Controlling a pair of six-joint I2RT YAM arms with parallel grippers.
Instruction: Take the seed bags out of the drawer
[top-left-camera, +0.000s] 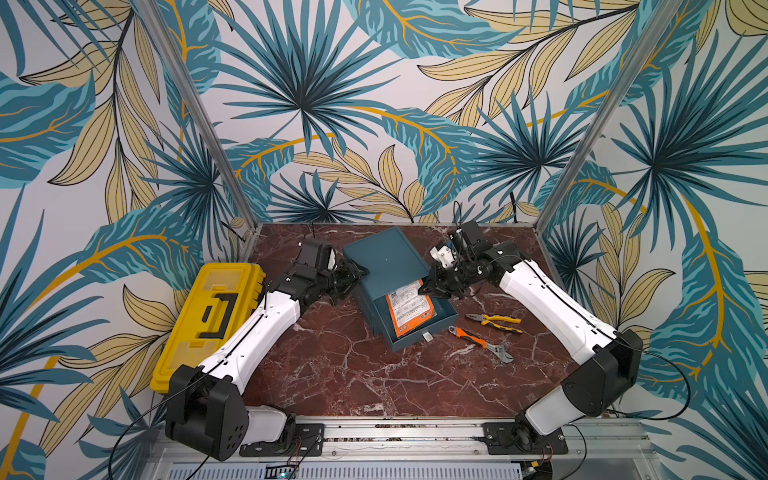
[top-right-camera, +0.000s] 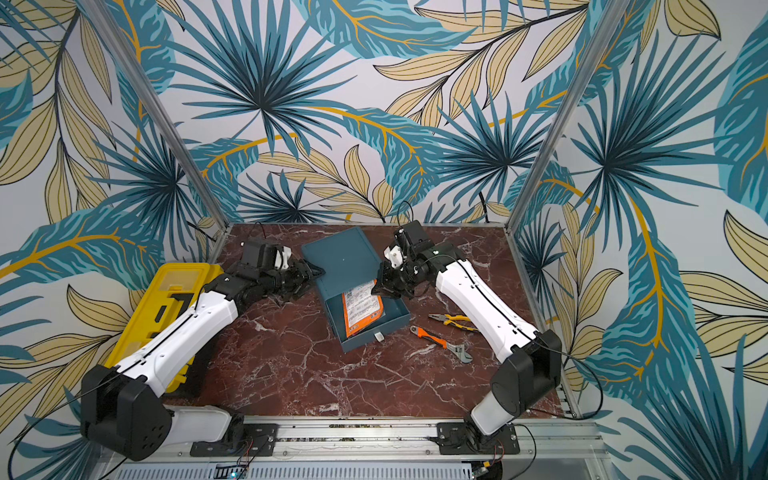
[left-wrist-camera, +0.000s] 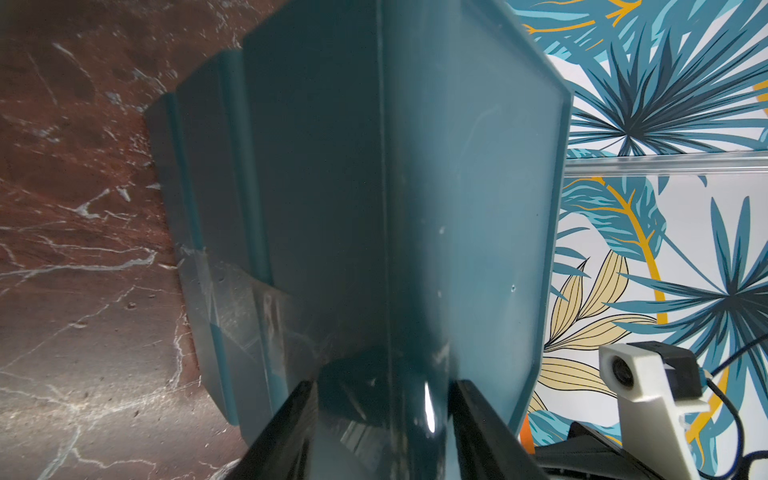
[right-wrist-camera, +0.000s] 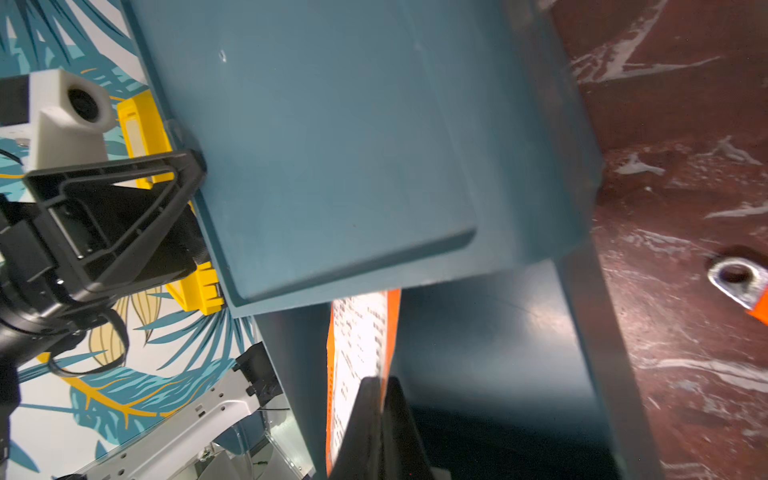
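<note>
The teal box (top-left-camera: 385, 260) stands mid-table, its drawer (top-left-camera: 438, 322) out at the front. Inside the drawer lies an orange-and-white seed bag (top-left-camera: 409, 308), tilted up on one side. In the right wrist view the seed bag (right-wrist-camera: 360, 344) runs from under the box top to the fingertips of my right gripper, shut with the bag's thin edge between them. My left gripper is shut on the upper left edge of the box (left-wrist-camera: 416, 320). Whether other bags lie further back is hidden by the box top.
Yellow-handled pliers (top-left-camera: 496, 322) and an orange-handled adjustable wrench (top-left-camera: 480, 342) lie right of the drawer. A yellow toolbox (top-left-camera: 209, 320) stands at the left. Bare marble tabletop (top-left-camera: 336, 376) is free in front of the box.
</note>
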